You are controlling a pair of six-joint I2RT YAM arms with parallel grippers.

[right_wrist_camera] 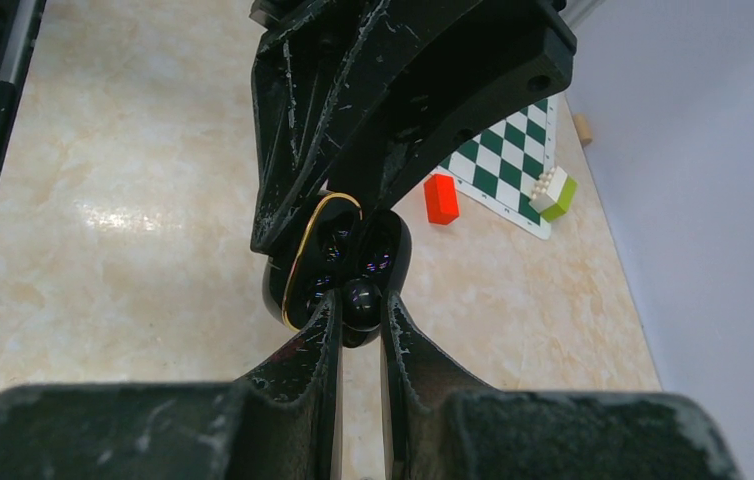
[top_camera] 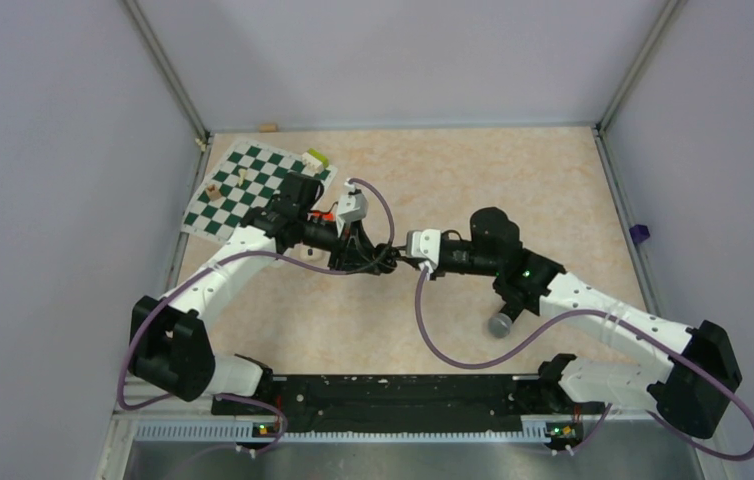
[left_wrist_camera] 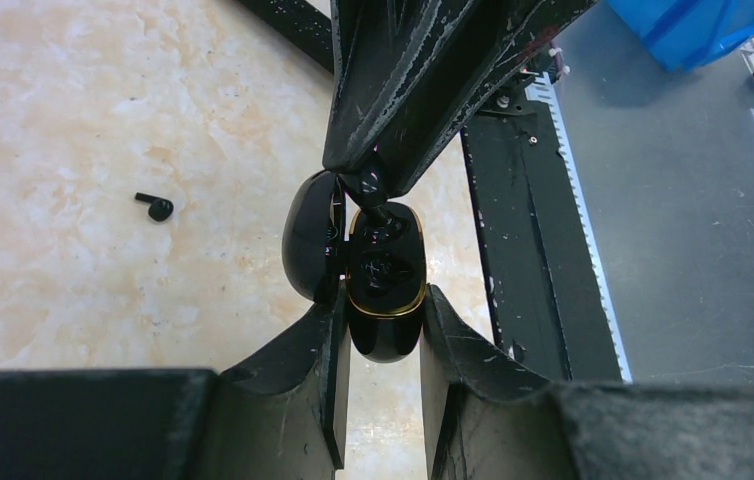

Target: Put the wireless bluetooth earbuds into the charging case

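Note:
The black charging case (left_wrist_camera: 385, 325), gold-lined with its lid (left_wrist_camera: 308, 238) raised, sits between the fingers of my left gripper, held clear of the table. Pinched in my right gripper is a black earbud (right_wrist_camera: 361, 300). Its lower end reaches over the case's inner cavities, and in the left wrist view it touches or enters the upper one; how deep is hidden. A second black earbud (left_wrist_camera: 159, 208) lies loose on the table. From above, both grippers meet near the table's middle, the case (top_camera: 385, 258) small and dark between them.
At the back left lies a green-and-white checkered board (top_camera: 243, 190). A red block (right_wrist_camera: 441, 199) and a white-green block (right_wrist_camera: 553, 193) are near it. The table's back right area is clear.

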